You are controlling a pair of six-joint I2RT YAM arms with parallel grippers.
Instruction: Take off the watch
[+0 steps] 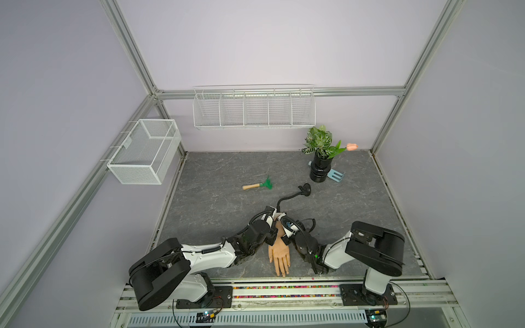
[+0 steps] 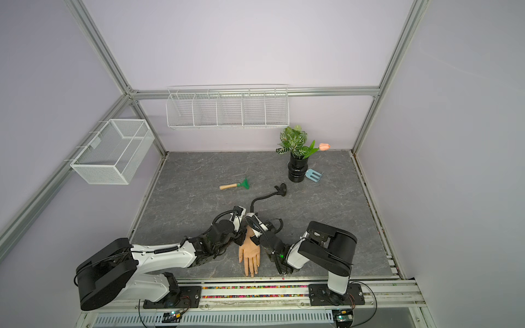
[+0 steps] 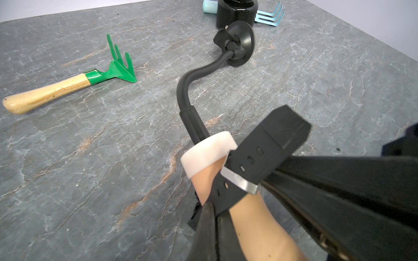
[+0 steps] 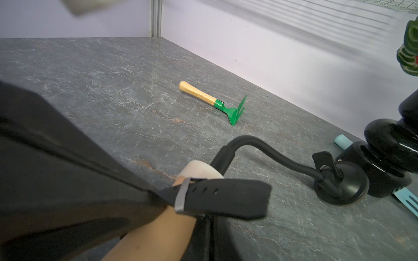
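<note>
A prosthetic hand [image 1: 279,254] lies palm-down at the table's front, its wrist mounted on a black bent arm with a suction base [image 4: 339,187]. A black watch strap [image 3: 274,134] with a silver keeper [image 3: 239,179] crosses the wrist; its free end sticks out sideways. My left gripper is shut at the strap's underside; whether the strap is between its tips is hidden. My right gripper is shut beside the wrist, just under the strap's free end. Both grippers meet over the wrist and hide much of the watch in both top views.
A green rake [image 3: 48,91] lies behind the hand. A black vase [image 1: 320,170] with plants and a blue fork [image 1: 335,175] stand back right. Wire baskets [image 2: 227,109] hang on the walls. The table's sides are clear.
</note>
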